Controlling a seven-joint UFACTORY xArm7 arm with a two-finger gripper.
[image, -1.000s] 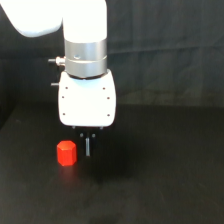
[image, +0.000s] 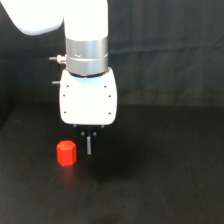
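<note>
A small red block (image: 66, 153) with an angular, many-sided outline rests on the black table, left of centre in the camera view. My gripper (image: 89, 148) points down from the white arm, a short way to the right of the block. A gap shows between block and fingers, so they look apart. The fingers are thin, dark and small here; whether they are parted or together is not clear. Nothing can be made out between them.
The dark table (image: 165, 165) is bare to the right and in front. Behind it hangs a black curtain (image: 165, 55). No other objects are in view.
The arm and gripper have shifted very slightly right and perhaps up. The red block has stayed where it was.
</note>
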